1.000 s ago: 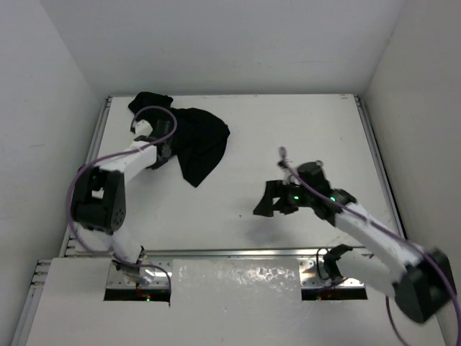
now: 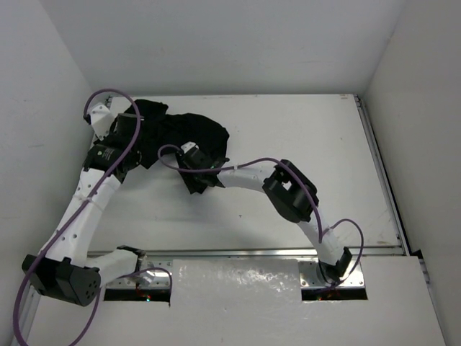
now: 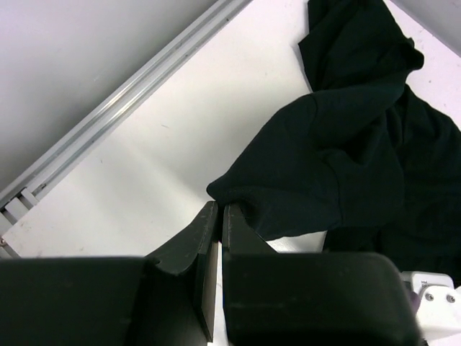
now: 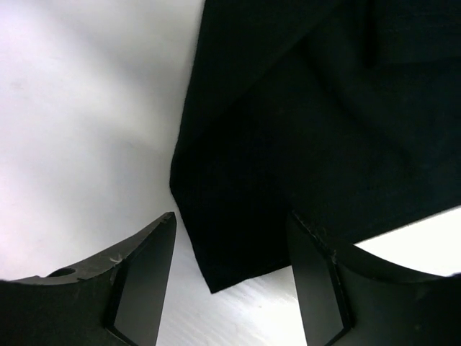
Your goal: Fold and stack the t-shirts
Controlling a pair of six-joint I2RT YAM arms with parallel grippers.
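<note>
A dark T-shirt (image 2: 191, 130) lies crumpled across the back left of the white table. My left gripper is shut on a folded end of it at the upper left in the top view, the cloth lifted toward the fingertips in the left wrist view. My right gripper stands part open just over a pointed lower corner of the cloth (image 4: 238, 231), one finger on either side near that corner. Whether it touches the cloth is not clear.
The table (image 2: 310, 137) is bare on the right and along the front. Metal rails (image 2: 378, 166) run along its side and front edges, with walls beyond.
My right gripper has moved left from the front right onto the cloth's lower corner. My left gripper has moved up and left with the cloth end, shifting the cloth.
</note>
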